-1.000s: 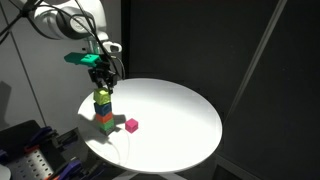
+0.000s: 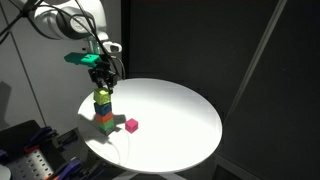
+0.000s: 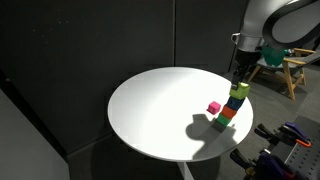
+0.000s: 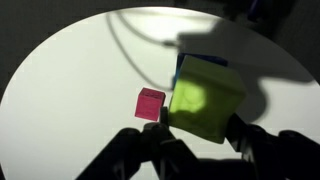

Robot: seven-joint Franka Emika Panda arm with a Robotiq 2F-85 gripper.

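My gripper is shut on a yellow-green block (image 4: pixel 206 97), one finger at either side of it. That block (image 2: pixel 102 96) tops a column: below it come a blue block (image 2: pixel 103 108), a red-orange block (image 2: pixel 105 118) and a green block (image 2: pixel 108 127) on the table. From the second exterior view, the column looks slanted, its yellow-green top (image 3: pixel 239 90) to the right of its green base (image 3: pixel 222 121). Only a corner of the blue block (image 4: pixel 184 62) shows in the wrist view; the lower blocks are hidden there. Whether the top block presses on the blue one, I cannot tell.
A pink cube (image 2: pixel 131 125) lies alone on the white oval table (image 2: pixel 175 110), a short way from the column. Most of the tabletop beyond it is bare. The column stands near the table's edge on the robot's side.
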